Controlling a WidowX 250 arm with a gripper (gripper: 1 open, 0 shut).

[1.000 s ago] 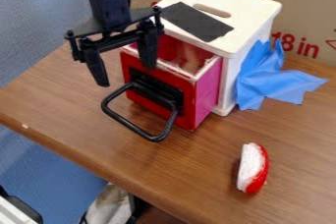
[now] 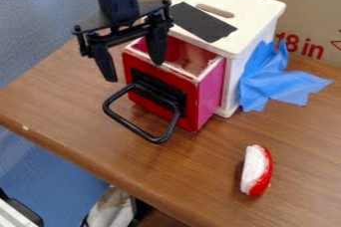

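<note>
The black gripper (image 2: 131, 62) hangs open at the upper left, its two fingers apart, just above and at the left end of a red and pink drawer (image 2: 197, 102) that is pulled out from a white cabinet (image 2: 246, 17). The drawer has a large black handle (image 2: 134, 126) on its red front and looks mostly empty inside. A red and white soft object (image 2: 256, 171) lies on the wooden table at the lower right, apart from the cabinet.
A crumpled blue cloth (image 2: 277, 80) lies right of the cabinet. A cardboard panel (image 2: 317, 17) stands behind. The wooden table (image 2: 80, 116) is clear at the left; its front edge runs diagonally along the lower left.
The gripper has shifted slightly at the drawer's upper left, moving up and right. The objects on the table look unchanged.
</note>
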